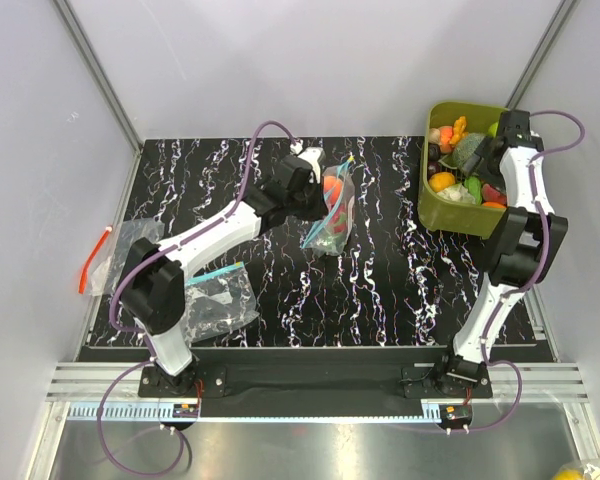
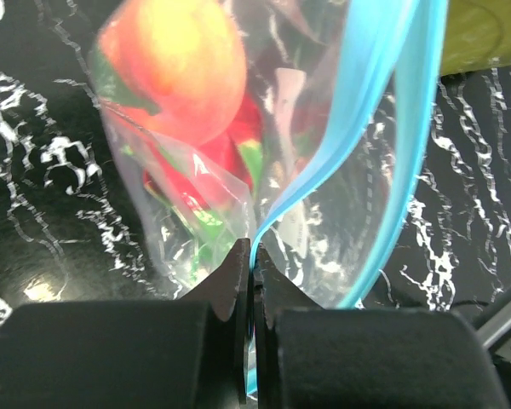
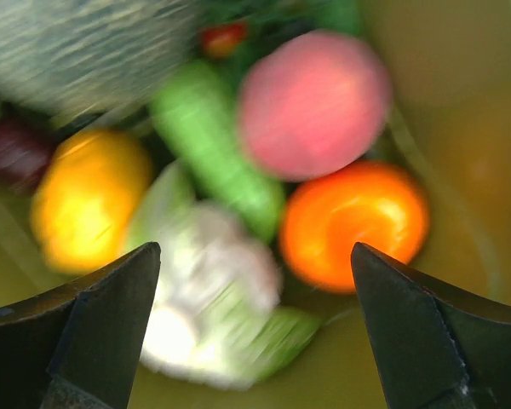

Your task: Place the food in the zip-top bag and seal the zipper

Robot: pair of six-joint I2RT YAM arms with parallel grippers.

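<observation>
A clear zip top bag (image 1: pixel 337 236) with a blue zipper (image 2: pixel 406 170) hangs by its rim from my left gripper, whose fingers are closed on the zipper edge. The bag's mouth gapes open. Inside it lie a peach-coloured fruit (image 2: pixel 172 64) and red-and-green food (image 2: pixel 209 192) below. Over the green bin (image 1: pixel 458 216), my right gripper is spread wide with nothing between its fingers. Under it in the right wrist view are a pink fruit (image 3: pixel 315 104), an orange (image 3: pixel 353 226), a green cucumber-like piece (image 3: pixel 209 145) and a pale leafy vegetable (image 3: pixel 221 298).
A second flat bag with a blue zipper (image 1: pixel 220 303) lies at the table's front left. Another with a red-orange zipper (image 1: pixel 96 258) is at the left edge. The dark table is clear between the held bag and the bin.
</observation>
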